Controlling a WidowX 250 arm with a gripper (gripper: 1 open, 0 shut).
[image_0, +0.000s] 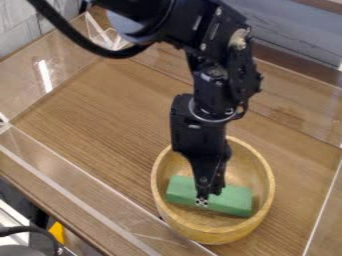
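Note:
A yellow-tan bowl (218, 228) sits on the wooden surface at the lower middle, holding a green block (233, 203) that lies lengthwise across its inside. My black gripper (203, 196) hangs over the bowl with its fingertips down at the block's upper edge, left of the block's middle. It looks shut, and nothing shows clearly between its fingers.
The wooden board (87, 130) is clear to the left and behind the bowl. A pale wall runs along the back right. A small yellow object and a dark cable show at the lower left edge.

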